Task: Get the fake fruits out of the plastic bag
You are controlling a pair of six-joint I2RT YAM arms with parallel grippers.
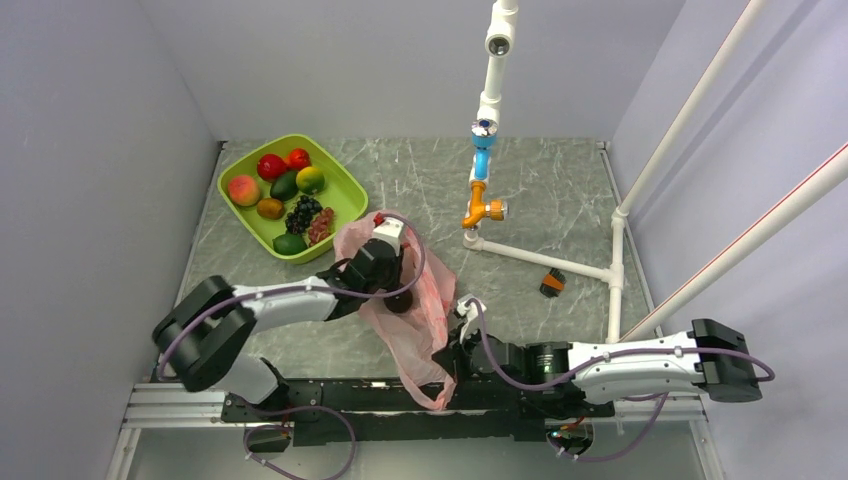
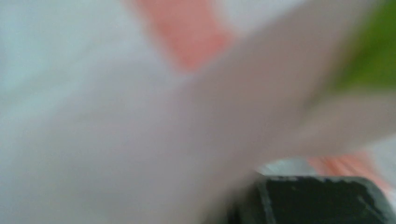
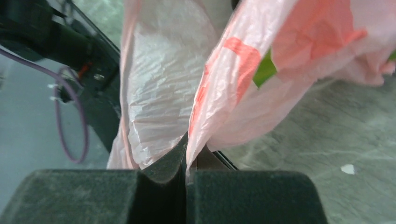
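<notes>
The thin pinkish-white plastic bag (image 1: 418, 330) stretches between both arms in the top view. My left gripper (image 1: 402, 264) reaches into its upper part; bag film covers most of the left wrist view, leaving one dark finger (image 2: 322, 200) visible. Whether those fingers are open or shut, and on what, is hidden. Below the left gripper, a dark round fruit (image 1: 399, 301) lies inside the bag. My right gripper is shut on the edge of the bag (image 3: 224, 88), which rises from between its fingertips.
Left of the bag stands a green bowl (image 1: 355, 195) with several fruits. An orange-black object (image 1: 552, 283) lies on the right of the grey table (image 1: 540, 190), near a white pipe frame (image 1: 545, 260). The table's back middle has a white pipe with blue and orange fittings.
</notes>
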